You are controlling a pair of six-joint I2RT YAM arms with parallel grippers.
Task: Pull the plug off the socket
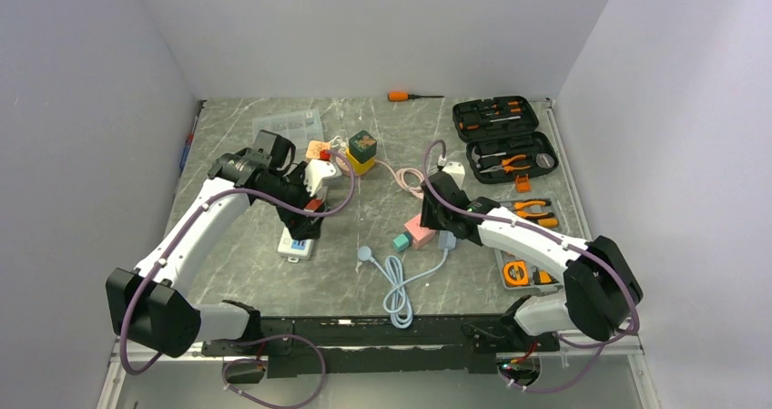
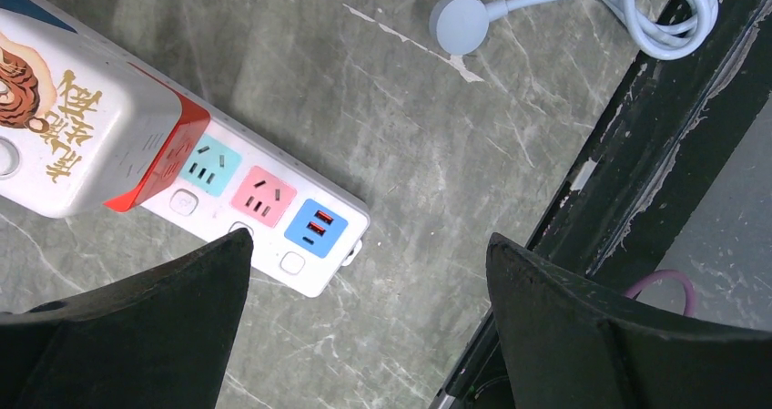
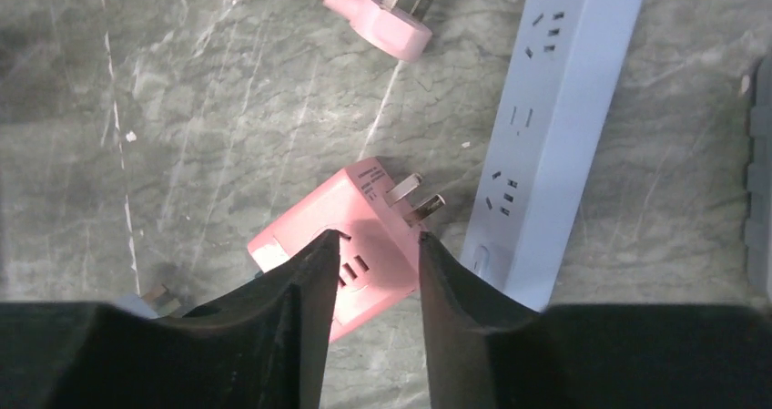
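The pink block plug [image 3: 360, 236] lies on the table with its two metal prongs pointing away towards the light blue power strip [image 3: 555, 117]. Outlet slots show on its face. Beside it in the top view sits a small teal cube [image 1: 401, 242]; whether the two touch I cannot tell. My right gripper is over the pink block, its fingers parted and the block visible in the gap. Over on the left, my left gripper is open above a white power strip [image 2: 300, 213] with nothing between its fingers.
A pink corded plug [image 3: 391, 26] lies behind the block. The blue cable [image 1: 398, 291] is coiled near the front edge. An open black tool case [image 1: 505, 140] stands at the back right. The coiled blue cable and the teal cube lie on the table between the arms.
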